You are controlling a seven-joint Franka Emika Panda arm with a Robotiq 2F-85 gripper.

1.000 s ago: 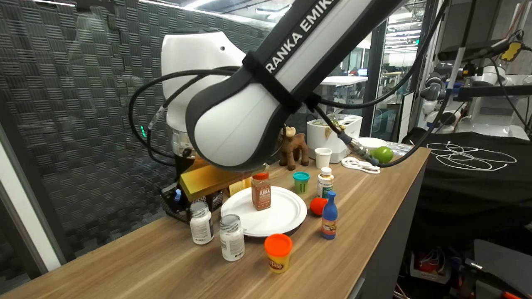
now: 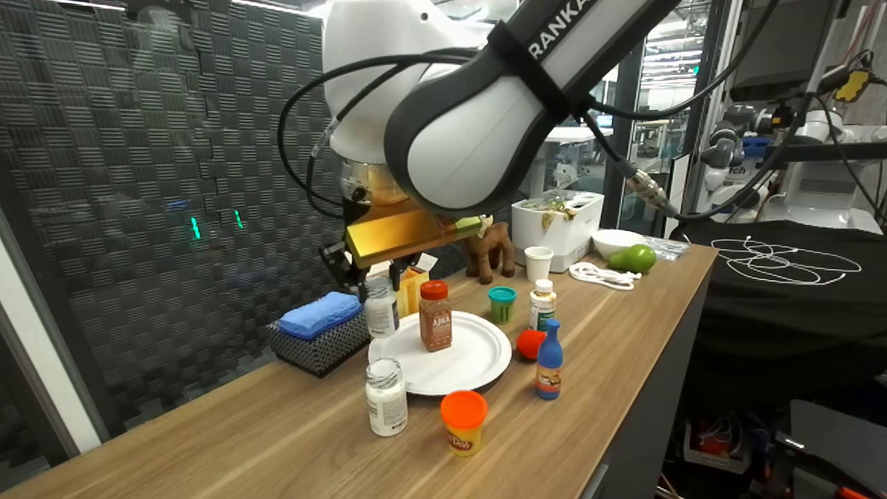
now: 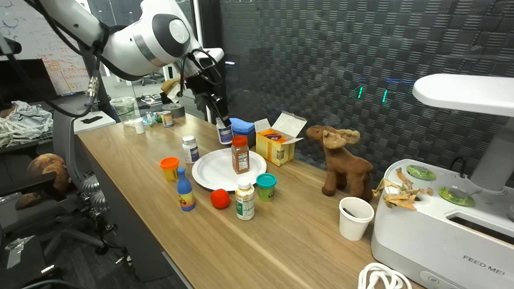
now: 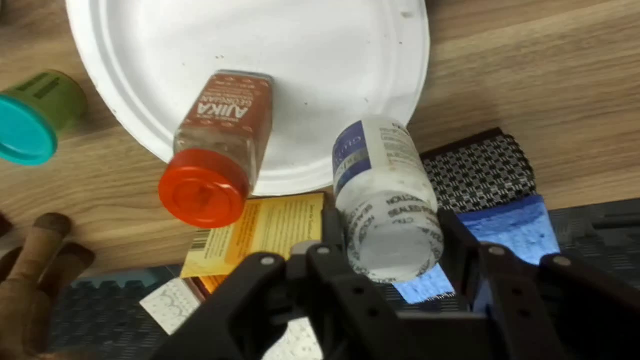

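Note:
A white pill bottle with a purple label (image 4: 384,174) is held in my gripper, which is shut around its upper part. In exterior view 1 the held bottle (image 2: 382,309) hangs near the plate's back-left rim, with the gripper (image 2: 378,278) above it. The white plate (image 4: 336,78) carries a red-capped spice jar (image 4: 225,138) standing upright. In exterior view 2 the held bottle (image 3: 224,131) appears behind the plate (image 3: 207,166), beside the blue cloth. A second white pill bottle (image 2: 387,398) stands on the table in front of the plate.
An orange-lidded tub (image 2: 463,423), blue bottle (image 2: 549,362), red ball (image 3: 220,198), white-capped bottle (image 3: 245,202) and teal-lidded tub (image 3: 266,187) surround the plate. Behind it are an open yellow box (image 3: 275,147) and a dark basket (image 2: 320,345) with a blue cloth (image 2: 320,314).
The gripper and the held bottle have risen and moved right, from beside the second pill bottle to the plate's back-left rim. The other table objects stand where they were.

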